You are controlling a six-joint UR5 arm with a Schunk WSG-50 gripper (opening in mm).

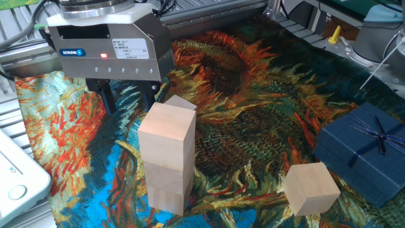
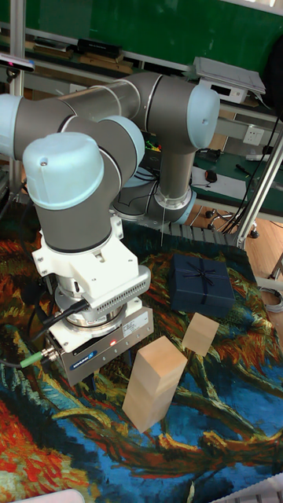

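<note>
A tall stack of pale wooden blocks [image 1: 166,149] stands upright on the patterned cloth, its joints showing as changes in grain. My gripper [image 1: 130,110] is open behind and left of the stack in exterior view 2, its two dark fingers [image 1: 104,95] well apart and nothing visible between them. The stack's top corner hides the tip of the right finger. Part of another wooden piece [image 1: 181,102] peeks out behind the stack; its full shape is hidden. A separate wooden cube [image 1: 311,189] rests to the right. In exterior view 3 the gripper body [image 2: 104,345] hides most of the fingers.
A dark blue gift box [image 1: 367,149] with a ribbon lies beyond the cube on the right. A white device [image 1: 20,174] occupies the left edge. The cloth [image 1: 247,120] is bare between stack and cube.
</note>
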